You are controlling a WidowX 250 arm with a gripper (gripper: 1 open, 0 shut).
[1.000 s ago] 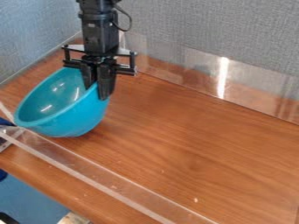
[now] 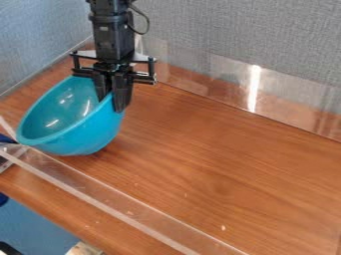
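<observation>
My black gripper (image 2: pixel 114 88) hangs at the upper left over a turquoise bowl (image 2: pixel 70 124), its fingers down at the bowl's upper right rim. The bowl is tilted, its inside facing up and toward the left. Whether the fingers are closed on the rim cannot be made out clearly.
The wooden table (image 2: pixel 220 169) is clear to the right and front. A clear edge strip runs along the near left, with dark blue objects beyond it at the far left. Grey padded walls with clear panels bound the back.
</observation>
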